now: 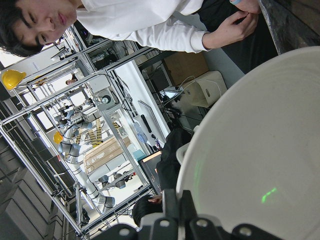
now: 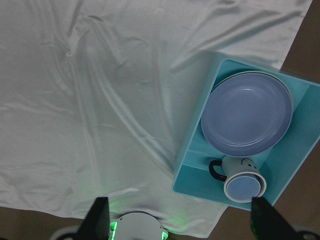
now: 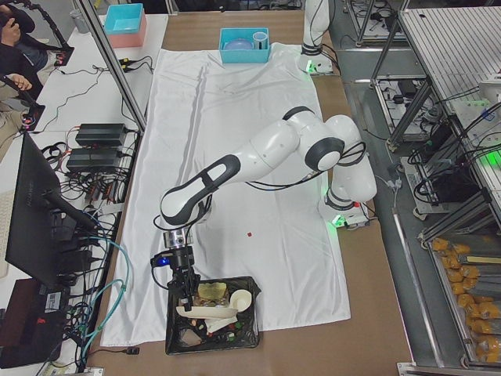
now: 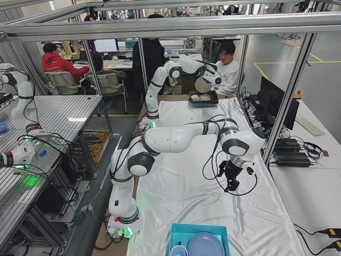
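Note:
My left gripper (image 3: 186,288) is shut on a pale plate (image 1: 245,140), holding it tipped nearly on edge over the black bin (image 3: 249,333); the plate (image 4: 203,85) also shows at the back in the camera right view. The bin holds mixed scraps, a white bowl (image 3: 239,300) and a yellowish item (image 3: 212,291). My right gripper stands open above the white cloth, with nothing between its fingers. Below it in its wrist view, a blue tray (image 2: 185,177) holds a blue plate (image 2: 246,112) and a mug (image 2: 237,175).
A small red piece (image 3: 250,234) lies on the cloth (image 3: 258,251), whose middle is otherwise clear. A monitor (image 3: 31,219), cables and a metal post border the table. A seated person in white is close behind the bin.

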